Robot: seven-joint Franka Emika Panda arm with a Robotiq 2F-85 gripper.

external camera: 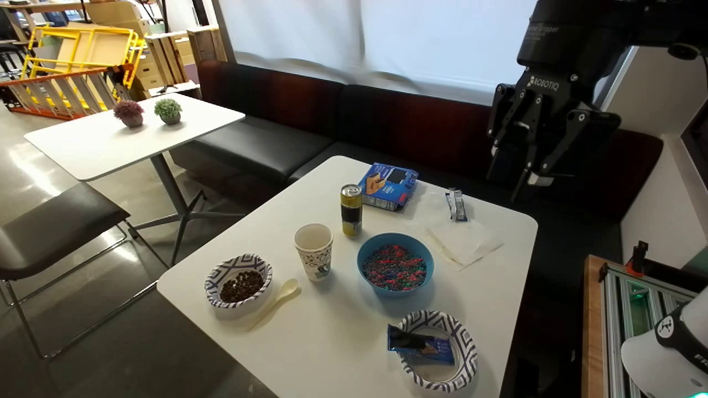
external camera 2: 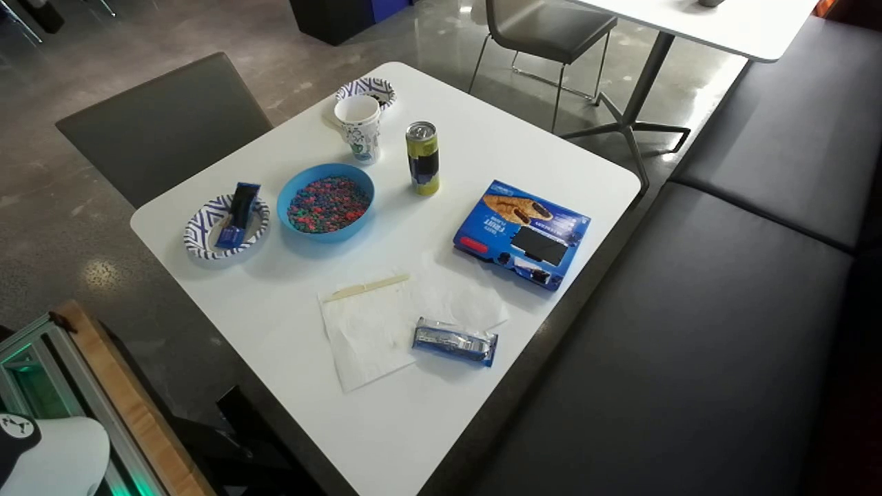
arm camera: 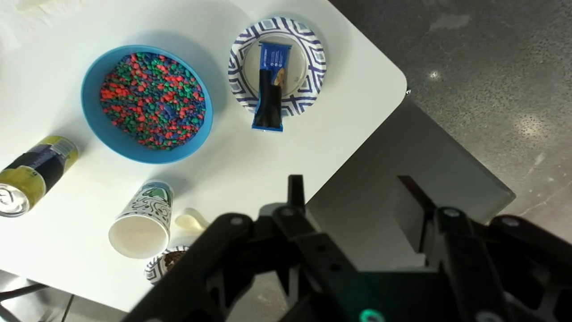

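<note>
My gripper [external camera: 509,176] hangs high beyond the table's far right edge in exterior view 1. Its fingers stand part open; in the wrist view a clear gap separates the two fingers [arm camera: 296,188], with nothing held. A blue-wrapped bar [arm camera: 274,86] lies across a patterned paper bowl [arm camera: 317,56], one end over the rim. Beside that sits a blue bowl [arm camera: 92,115] filled with coloured bits. Another wrapped bar [external camera 2: 455,342] rests by white napkins [external camera 2: 364,347], away from the gripper.
A blue snack box [external camera 2: 519,235], a yellow can [external camera 2: 422,157] and an upright paper cup [external camera: 313,252] stand on the white table [external camera: 345,345]. A spoon [external camera: 282,294] lies near a bowl of brown bits [external camera: 211,285]. The bench [external camera 2: 703,331] borders one side.
</note>
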